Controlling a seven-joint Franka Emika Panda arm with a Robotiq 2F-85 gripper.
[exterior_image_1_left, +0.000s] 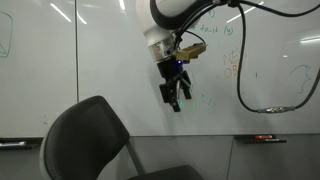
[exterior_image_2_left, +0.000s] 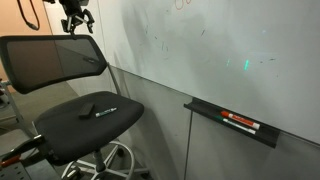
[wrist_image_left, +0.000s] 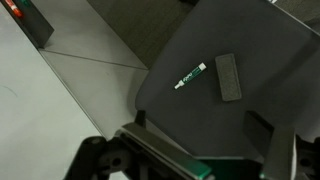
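Observation:
On the black seat of an office chair (exterior_image_2_left: 75, 128) lie a white-and-green marker (wrist_image_left: 190, 76) and a dark rectangular block, possibly an eraser (wrist_image_left: 228, 78). They rest side by side, apart from each other. My gripper (exterior_image_1_left: 181, 102) hangs in the air in front of the whiteboard, well above the seat. In the wrist view its fingers (wrist_image_left: 140, 122) stand far apart at the lower edge, the marker and block showing beyond them. Nothing appears to be held. In exterior view 2 the gripper (exterior_image_2_left: 78, 25) is at the top left, by the chair's backrest.
A whiteboard (exterior_image_2_left: 225, 60) covers the wall; its narrow tray (exterior_image_2_left: 205, 106) holds several markers (exterior_image_2_left: 240, 118). The chair's mesh backrest (exterior_image_1_left: 85, 135) rises beside the seat. A cable (exterior_image_1_left: 270, 109) loops from the arm on the right.

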